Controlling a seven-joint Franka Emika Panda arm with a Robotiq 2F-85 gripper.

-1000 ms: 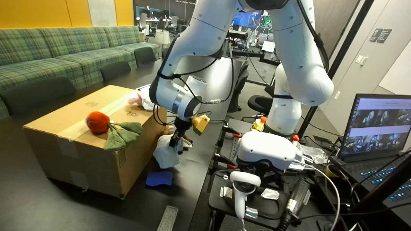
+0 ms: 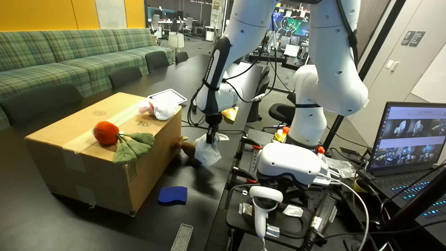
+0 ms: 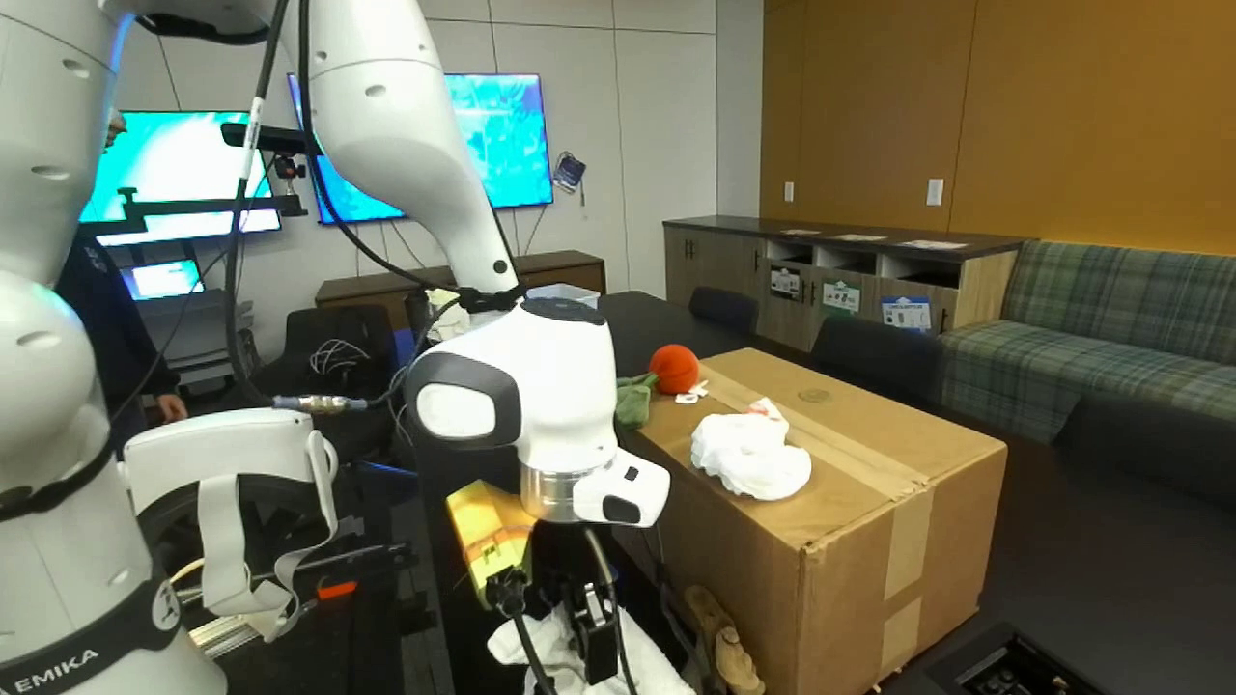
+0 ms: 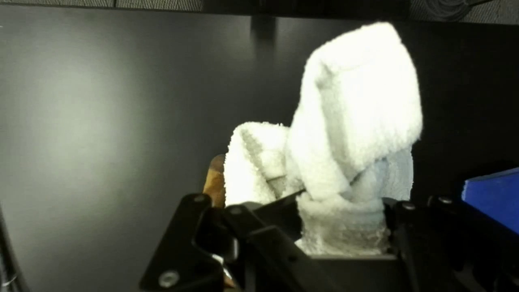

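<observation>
Bunched white cloth (image 4: 360,107) is pinched in my gripper, which is shut on it; folds stand up beyond the fingers in the wrist view. In exterior view 1 the cloth (image 2: 207,152) hangs over the dark table, right of the cardboard box, below the gripper (image 2: 212,136). A brown object (image 2: 188,147) lies on the table between box and cloth, partly hidden by the cloth. In exterior view 2 the cloth (image 3: 643,654) shows low in the picture, around the dark fingers.
The large cardboard box (image 2: 100,175) carries an orange-red flower-like plush (image 2: 106,133) and a white bundle (image 2: 163,109). A blue item (image 2: 172,195) and a grey bar (image 2: 182,237) lie on the table nearer the camera. Right of the table edge stands a cart with a white headset (image 2: 288,162).
The gripper has carried the cloth to the right in exterior view 1, away from the box and the blue item. The gripper now points straighter down, and more of the brown object's surroundings shows.
</observation>
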